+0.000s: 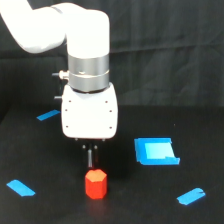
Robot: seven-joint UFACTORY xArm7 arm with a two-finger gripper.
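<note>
A red faceted block (96, 183) stands on the dark table near the front, left of the middle. My gripper (90, 156) points down just behind and above the block in the picture, below the white hand. Its fingers are small and dark against the dark table, so whether they are open or shut does not show. Nothing is visibly held, and the block appears apart from the fingertips. The exact height and depth between them are hard to judge.
A light blue square tray or box (157, 151) lies to the right. Flat blue pieces lie at the front left (20, 188), front right (190, 196) and back left (48, 115). Bare dark table separates them.
</note>
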